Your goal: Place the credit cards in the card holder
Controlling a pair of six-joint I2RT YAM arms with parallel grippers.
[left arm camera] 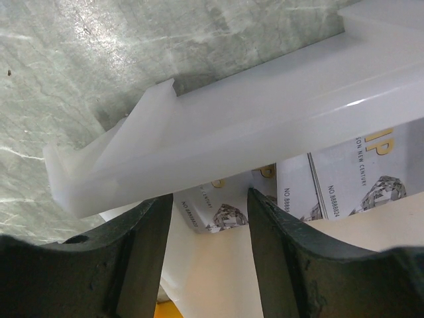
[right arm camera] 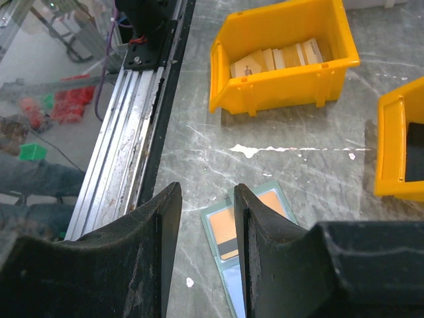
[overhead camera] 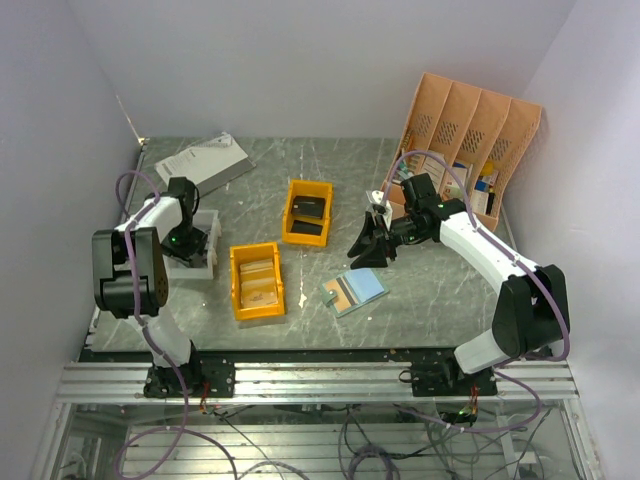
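Inside the white bin at the left, my left gripper points down, its fingers part open. The left wrist view shows its fingers on either side of a silver card printed with a diamond; whether they touch it I cannot tell. More cards lie to the right, partly hidden by the bin's rim. The flat card holder, with orange and blue cards in it, lies on the table. My right gripper hangs above the holder, open and empty.
Two yellow bins stand mid-table, the nearer one holding tan pieces, the farther one dark ones. A white box lies at the back left. An orange rack stands at the back right. Clear table surrounds the holder.
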